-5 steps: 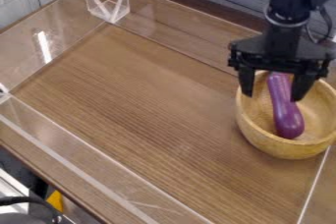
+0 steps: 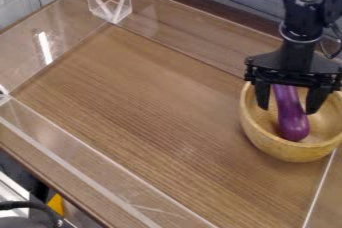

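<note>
My black gripper (image 2: 289, 94) hangs over the middle of a tan bowl (image 2: 287, 147), its two fingers spread open and reaching down into the bowl. A long purple object, like an eggplant (image 2: 293, 122), lies in the bowl below and between the fingers, its upper end partly hidden by the gripper.
The wooden table (image 2: 134, 112) is mostly clear to the left and front. A clear plastic V-shaped holder (image 2: 110, 2) stands at the back left, near the wall. A dark object (image 2: 30, 216) sits at the lower left edge.
The gripper has come down and a little to the right, its fingers now lower over the purple object. The bowl stays about where it was.
</note>
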